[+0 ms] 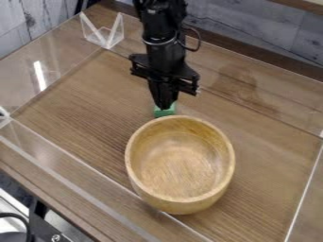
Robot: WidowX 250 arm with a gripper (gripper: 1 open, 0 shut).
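Observation:
The black robot gripper (163,99) hangs from the arm at the upper middle, its tip just above a small green object (165,112) behind the wooden bowl. Whether the fingers are open or shut on the object is hard to tell. The large light wooden bowl (178,164) sits empty in the lower middle, close to the green object.
The wooden table (76,113) is mostly clear left and right. Clear plastic brackets (104,30) stand at the back left and at the left edge. Black cables (15,227) lie at the lower left corner. A raised border runs along the back right.

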